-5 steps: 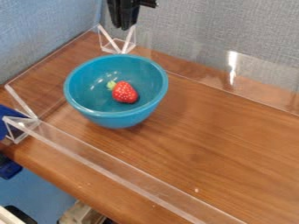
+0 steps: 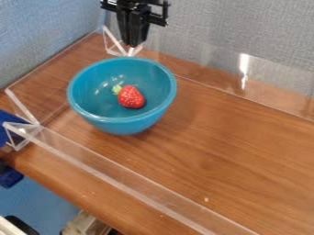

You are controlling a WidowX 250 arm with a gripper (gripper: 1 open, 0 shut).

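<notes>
A teal bowl (image 2: 123, 119) rests on the wooden table toward the left, with a red strawberry (image 2: 130, 97) inside it, just right of the bowl's middle. The black gripper (image 2: 132, 39) hangs at the top of the view above and behind the bowl, clear of it; whether its fingers are open or shut is hard to make out.
Clear plastic strips run along the table (image 2: 233, 156) edges, with white corner braces at back and left. Grey walls stand behind and to the left. The right and front of the table are bare.
The gripper has come a little lower into view at the top since a second ago. The bowl and strawberry are unmoved.
</notes>
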